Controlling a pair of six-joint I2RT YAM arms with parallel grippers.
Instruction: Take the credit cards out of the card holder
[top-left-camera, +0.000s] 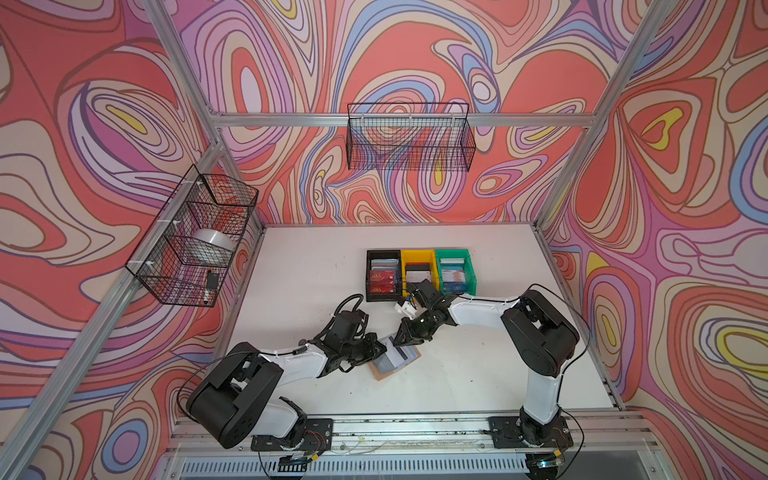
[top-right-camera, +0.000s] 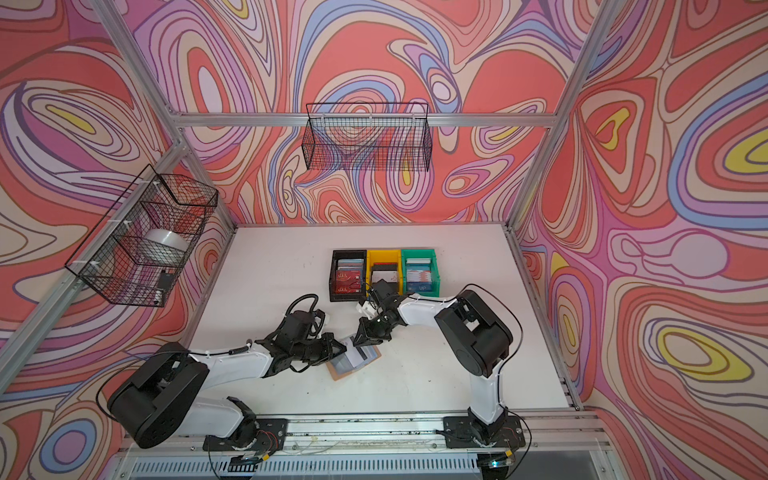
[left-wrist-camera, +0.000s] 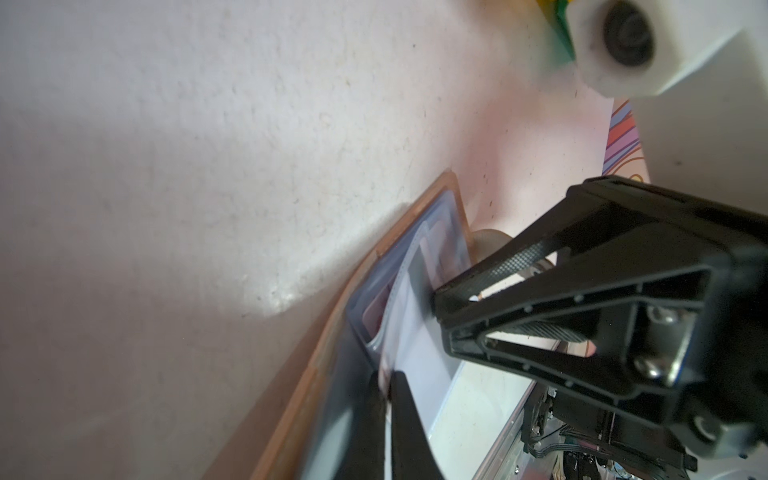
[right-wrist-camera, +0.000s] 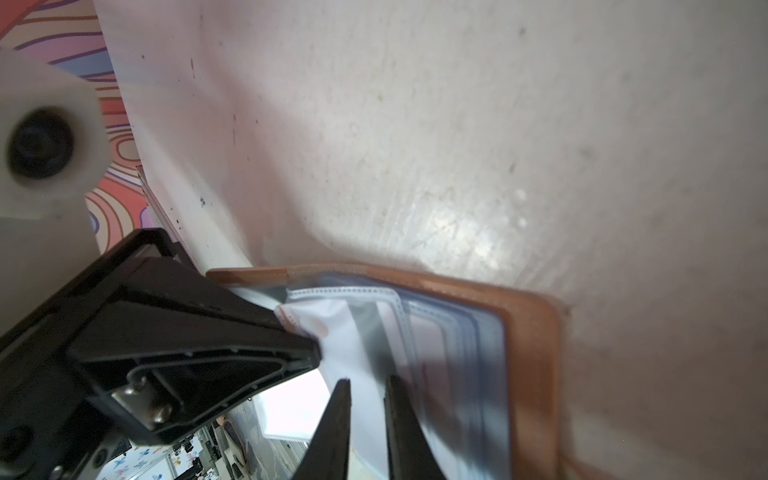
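The card holder, tan-edged with clear and pale sleeves, lies open on the table between both grippers. In the left wrist view, my left gripper is shut at a pale sleeve edge; whether it pinches that edge is unclear. In the right wrist view, my right gripper has its fingertips slightly apart, down at the white sleeve. A pinkish card shape shows behind the clear sleeves; it is too unclear to identify.
Black, yellow and green trays holding cards stand behind the holder. Table space is clear at left and right. Wire baskets hang on the frame.
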